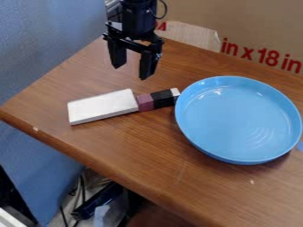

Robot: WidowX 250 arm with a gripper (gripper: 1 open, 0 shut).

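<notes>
My black gripper (133, 59) hangs over the back left of the wooden table, its two fingers apart with nothing between them. Below it and a little toward the front lies a flat object with a long white part (102, 106) and a dark maroon and black end (155, 99), tipped with a small light band. That end points at a round light-blue plate (236, 119) on the right and sits very close to its rim.
The table (130, 151) has bare space at the front left and behind the white object. A cardboard sheet with red print (249, 27) stands at the back. Blue padding (35, 62) is left of the table, with cables and clutter below.
</notes>
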